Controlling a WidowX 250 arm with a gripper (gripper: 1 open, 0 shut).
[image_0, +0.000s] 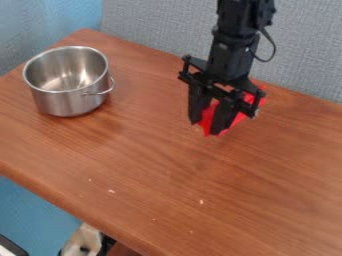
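Note:
My black gripper (210, 118) hangs over the right-centre of the wooden table, shut on a red object (245, 113) that is largely hidden behind the fingers. A steel pot (67, 92) with side handles stands on the table at the left.
The wooden table (174, 195) is clear in front and to the right. A grey padded panel stands behind it. Blue surfaces show beyond the left edge, with a pale object at the lower left.

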